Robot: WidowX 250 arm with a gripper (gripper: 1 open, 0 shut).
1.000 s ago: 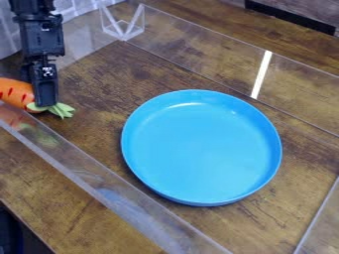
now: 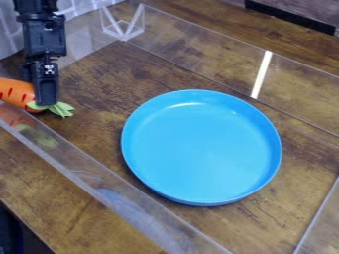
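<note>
My gripper [image 2: 43,84] hangs at the left edge of the camera view, pointing down over an orange carrot [image 2: 16,94] with a green leafy top [image 2: 56,108]. The carrot lies on the wooden surface by the clear wall at the left, partly out of frame. The gripper's fingertips are at the carrot; whether they touch it is hard to tell. A round blue plate [image 2: 201,147] lies to the right of them.
Clear plastic walls [image 2: 119,198] border the wooden work area at the front, back and right. Bare wood [image 2: 159,69] lies behind the plate and between it and the carrot.
</note>
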